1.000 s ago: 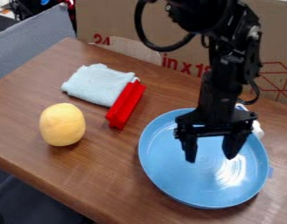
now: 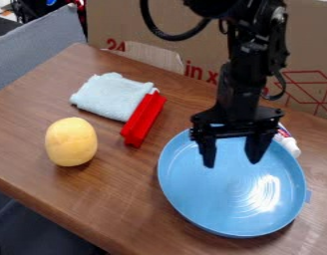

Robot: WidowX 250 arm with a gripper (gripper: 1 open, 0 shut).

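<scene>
My black gripper (image 2: 231, 149) hangs open over the back part of a blue plate (image 2: 219, 199), with nothing seen between its two fingers. A yellow round object (image 2: 71, 141) sits on the wooden table to the left of the plate. Behind it lie a folded light blue cloth (image 2: 111, 95) and a red bar-shaped object (image 2: 143, 120). A white tube-like item (image 2: 289, 141) is partly hidden behind the gripper, at the plate's back right.
A large cardboard box (image 2: 153, 40) stands along the back. The wooden table (image 2: 53, 85) has bare room at the left and front left. A grey padded edge borders it on the far left.
My gripper has moved up and a little left, toward the back of the plate, and stays open. The objects on the table have not visibly moved.
</scene>
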